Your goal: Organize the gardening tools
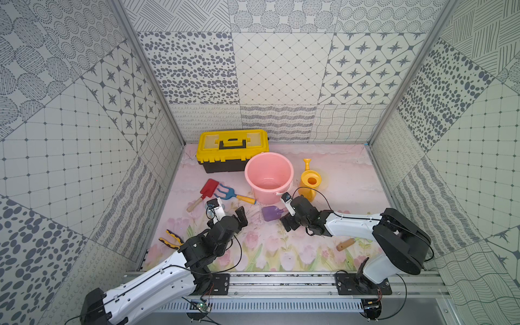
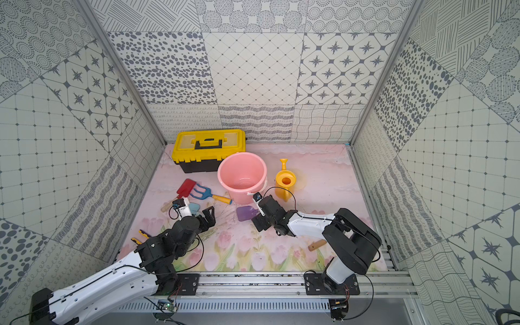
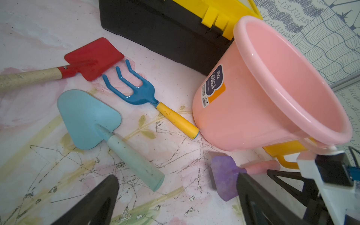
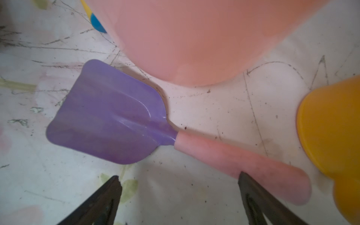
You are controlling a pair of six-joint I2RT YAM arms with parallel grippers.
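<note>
In the right wrist view a purple shovel (image 4: pixel 112 112) with a pink handle (image 4: pixel 240 161) lies flat in front of the pink bucket (image 4: pixel 202 37). My right gripper is open just above it, nothing held. A pale blue trowel (image 3: pixel 131 159), a blue fork (image 3: pixel 140 91) with a yellow handle and a red shovel (image 3: pixel 93 59) lie loose on the table in the left wrist view. Over the trowel's near side stands my left gripper, open and empty. The bucket is upright and looks empty from above.
Behind the bucket sits a closed yellow-lidded toolbox (image 1: pixel 233 149). A yellow watering can (image 1: pixel 310 181) stands to the bucket's right. Yellow-black pliers (image 1: pixel 171 239) lie at the front left, a wooden handle (image 1: pixel 345 244) at the front right. The front middle is clear.
</note>
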